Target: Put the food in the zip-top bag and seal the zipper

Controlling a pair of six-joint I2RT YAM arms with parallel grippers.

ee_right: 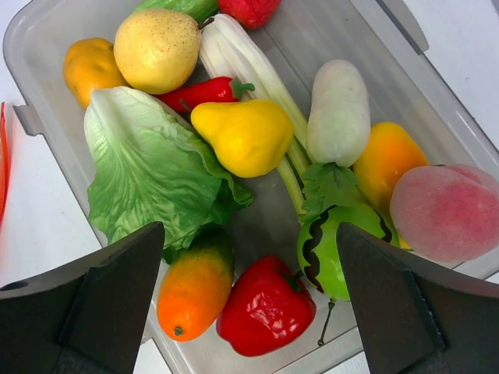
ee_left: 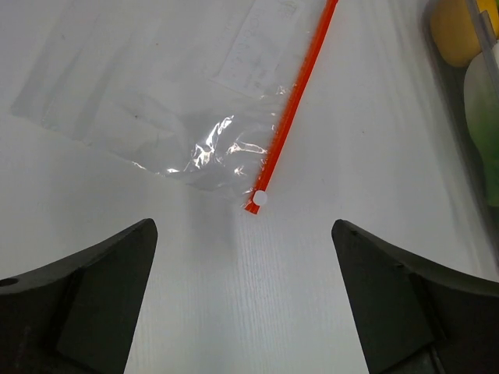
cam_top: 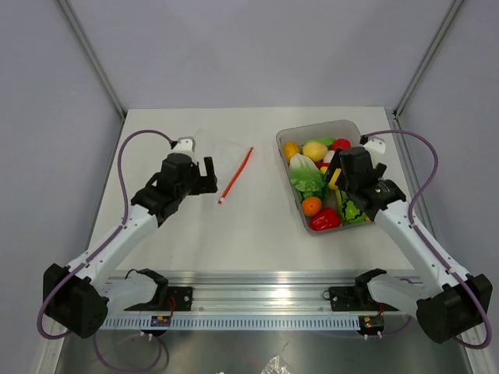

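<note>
A clear zip top bag point(ee_left: 156, 93) lies flat on the table, with a red zipper strip point(ee_left: 292, 105) along its right side. At the strip's near end sits a small white slider point(ee_left: 260, 198). My left gripper is open above the table, short of that end, nothing between its fingers. The food fills a grey bin point(cam_top: 292, 133): lettuce point(ee_right: 140, 160), a yellow pear point(ee_right: 243, 139), a red bell pepper point(ee_right: 267, 308), a mango point(ee_right: 195, 287), a peach point(ee_right: 448, 210) and more. Over the bin's near part hangs my right gripper, open and empty.
Bare white table point(cam_top: 257, 226) lies between the bag and the bin and in front of both. The bin's raised walls stand around the food. A metal rail point(cam_top: 257, 280) runs along the table's front edge.
</note>
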